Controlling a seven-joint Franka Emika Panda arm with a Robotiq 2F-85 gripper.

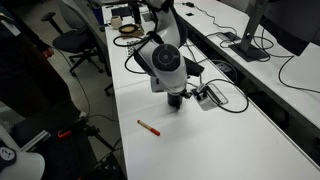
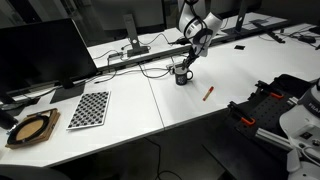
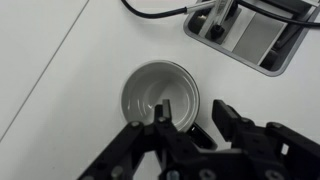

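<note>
A dark mug with a pale grey inside stands upright on the white table. Its black handle points toward the lower right of the wrist view. My gripper is over the mug's right side, its fingers apart. One fingertip overlaps the mug's opening, and the other is outside the rim, beyond the handle side. Whether either finger touches the mug cannot be told. In exterior view 2 the mug shows below the arm, while in exterior view 1 the gripper largely hides it.
A red-orange marker lies toward the table's near edge. Close to the mug sits a metal-and-black device with a black cable. Monitors and cables occupy the adjoining desk. White tabletop in front is otherwise clear.
</note>
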